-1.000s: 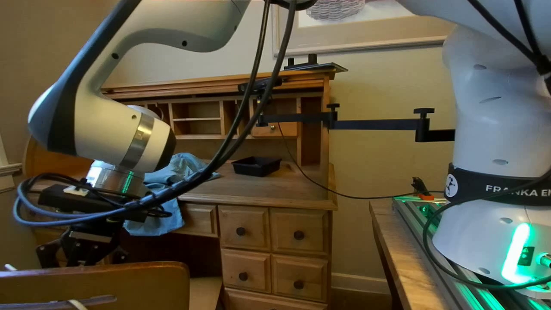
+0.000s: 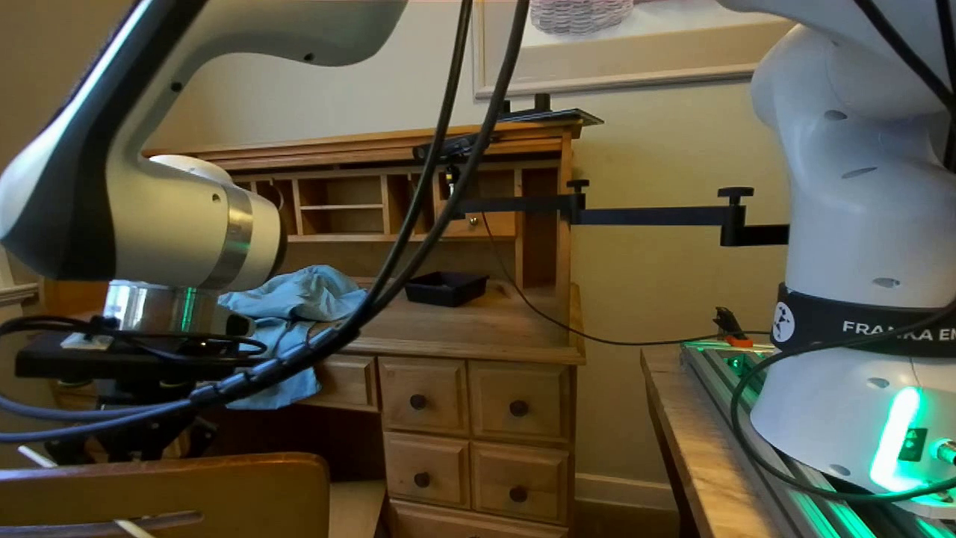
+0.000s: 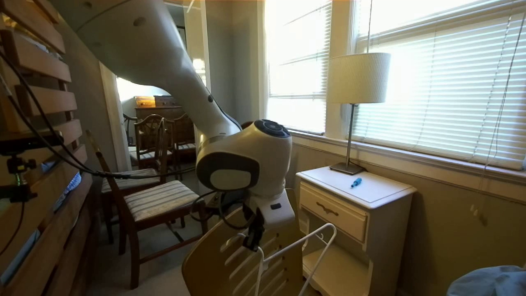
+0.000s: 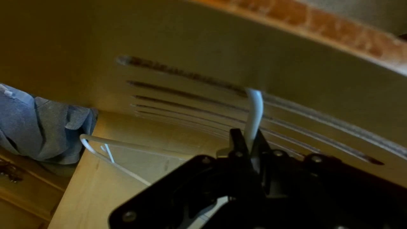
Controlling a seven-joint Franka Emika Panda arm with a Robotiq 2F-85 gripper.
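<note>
A white hanger-like frame (image 3: 323, 246) with a bent hook (image 4: 254, 114) is held by my gripper. The black fingers (image 4: 237, 142) are shut on the stem of the hook, which sticks out past their tips. In the second exterior view the gripper (image 3: 253, 241) stands by the slotted wooden chair back (image 3: 207, 259), with the frame extending to the lower right. The frame's far corner (image 4: 87, 138) shows over the chair seat (image 4: 87, 183) in the wrist view. In the first exterior view the chair back hides the fingertips.
Blue cloth (image 2: 300, 300) and a black tray (image 2: 445, 288) lie on the wooden desk (image 2: 502, 327). A white nightstand (image 3: 389, 192) carries a lamp (image 3: 360, 79) and a small blue item (image 3: 356, 182). A striped chair (image 3: 158, 200) stands behind the arm. Loose cables (image 2: 421, 233) hang across the scene.
In the first exterior view, my arm and gripper have shifted left and the wrist has levelled somewhat. The white piece at lower left also shows differently. The desk's items look the same.
</note>
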